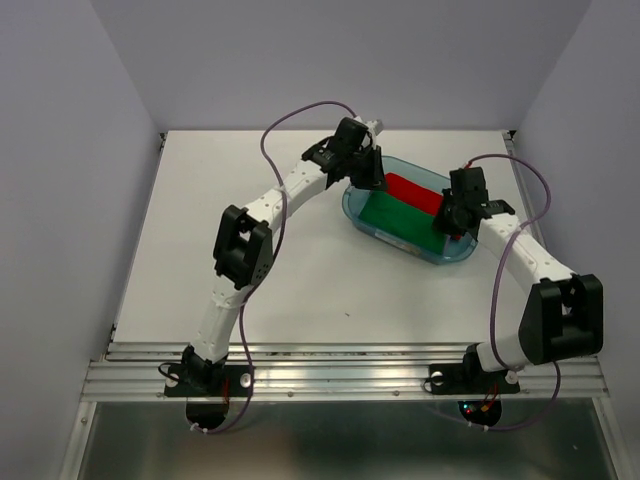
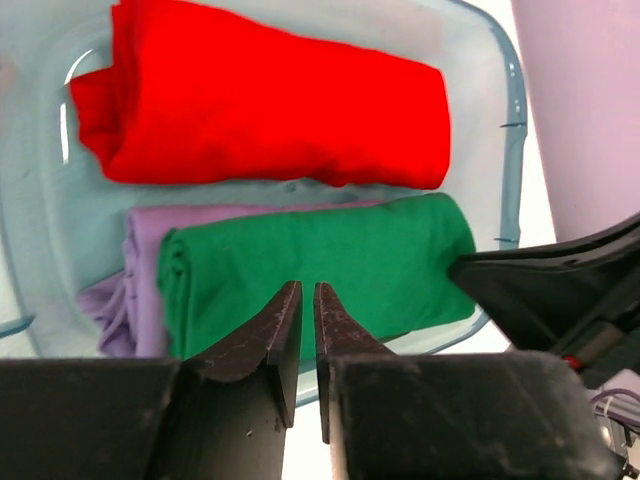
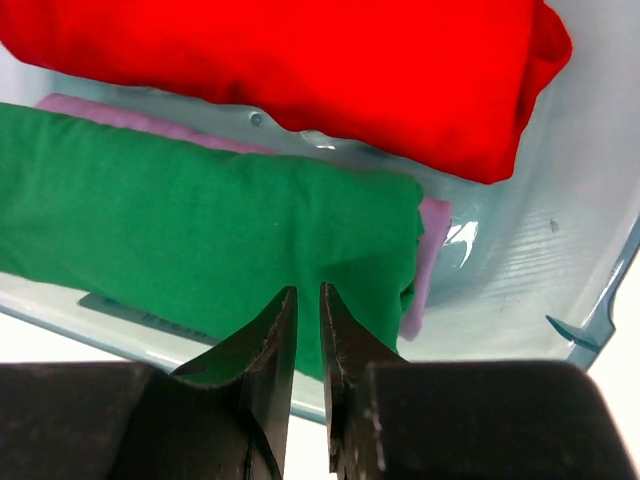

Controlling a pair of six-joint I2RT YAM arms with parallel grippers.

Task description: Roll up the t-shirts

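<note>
In the blue plastic bin (image 1: 360,222) lie a red folded shirt (image 2: 270,105) and a green one (image 2: 330,260), with a purple shirt (image 2: 145,260) beneath the green. My left gripper is over the bin at its upper-left end, fingertips close together above the green shirt. My right gripper is over the bin's right end, fingertips nearly together above the green shirt's end. Whether either holds fabric is hard to see.
The white table (image 1: 220,170) is bare to the left and in front of the bin. Walls stand at the back and both sides.
</note>
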